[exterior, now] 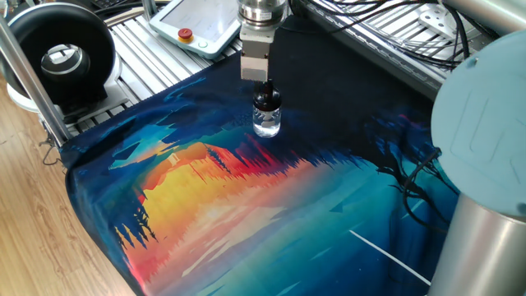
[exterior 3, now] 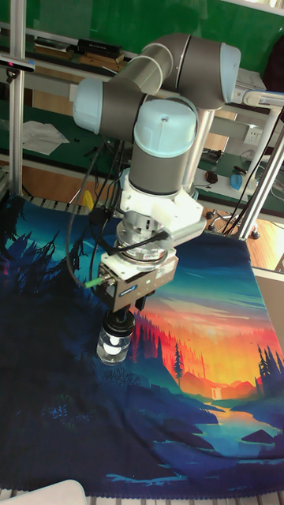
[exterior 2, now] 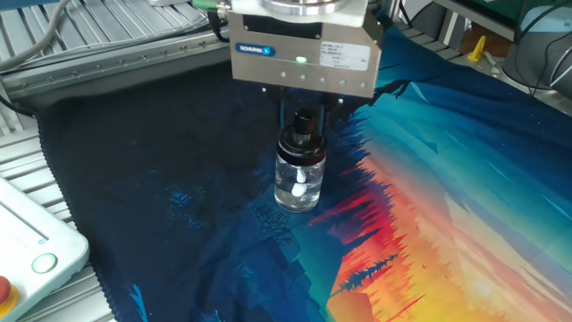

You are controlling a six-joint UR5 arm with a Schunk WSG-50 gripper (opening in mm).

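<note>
A small clear glass jar [exterior 2: 298, 190] stands upright on the printed cloth, with a black lid [exterior 2: 302, 148] and a narrow black knob [exterior 2: 305, 122] on top. Something white shows inside its clear contents. Directly above it, my gripper [exterior 2: 306, 114] points straight down. Its dark fingers [exterior 2: 281, 109] appear spread, one on each side of the knob, with a gap showing; the gripper looks open. Seen in exterior view 1, the jar [exterior: 266, 125] sits below the gripper [exterior: 269, 85], whose narrow side faces that camera. The exact fingertip clearance is hard to make out against the dark cloth.
The colourful cloth [exterior: 271, 214] is bare around the jar. A teach pendant with a red stop button [exterior: 186, 34] lies at the back of the table in exterior view 1. Cables [exterior: 394, 41] and a metal rail border the cloth.
</note>
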